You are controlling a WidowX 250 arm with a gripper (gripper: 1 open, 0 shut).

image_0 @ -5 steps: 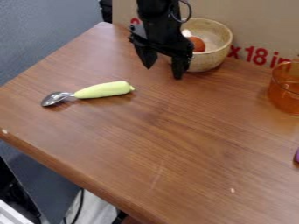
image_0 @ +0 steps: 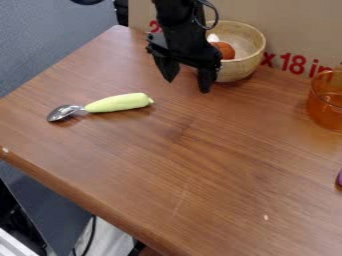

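Note:
A black gripper (image_0: 187,76) hangs over the back of the wooden table (image_0: 174,180), in front of a pale woven bowl (image_0: 241,67). Its two fingers are apart and pointing down, with nothing seen between them. In the bowl lies an orange-red round item (image_0: 226,50), partly hidden by the gripper, with something white beside it. On the left lies a spoon (image_0: 63,112) against a pale yellow-green elongated item (image_0: 118,102), apparently its handle or a vegetable.
An orange transparent cup (image_0: 327,103) stands at the right edge, with a small purple item (image_0: 338,178) below it, cut off by the frame. Cardboard (image_0: 301,35) backs the table. The middle and front of the table are clear.

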